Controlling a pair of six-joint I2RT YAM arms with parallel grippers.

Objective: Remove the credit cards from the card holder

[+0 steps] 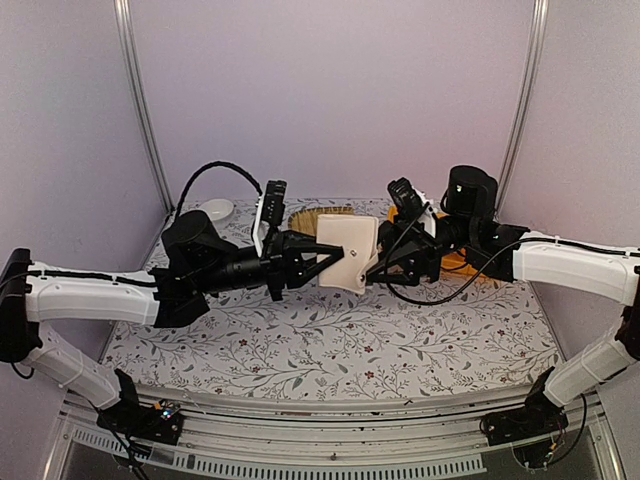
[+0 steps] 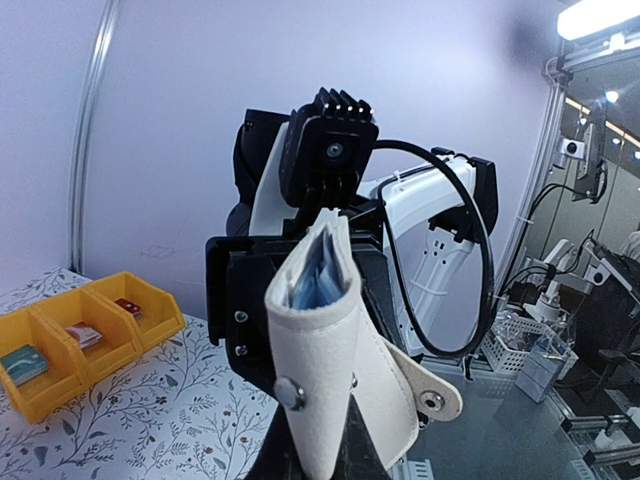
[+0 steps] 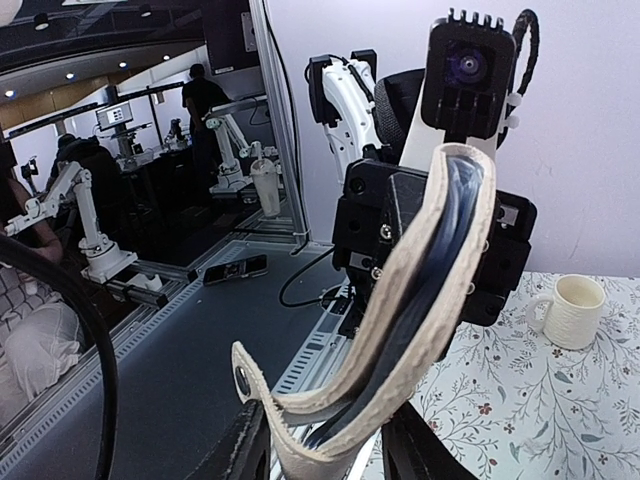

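Observation:
A cream card holder is held in the air between the two arms. My left gripper is shut on its left side. Bluish material shows inside the holder's opening in the left wrist view; I cannot tell whether it is cards or lining. A loose flap with a snap sticks out to one side. On the holder's other side is my right gripper, its fingers apart with the folded flap end between them. Whether they touch it is unclear.
A yellow three-compartment bin on the table holds a few small flat items. A white plate and a wicker basket stand at the back. The right wrist view shows a white mug. The table's front is clear.

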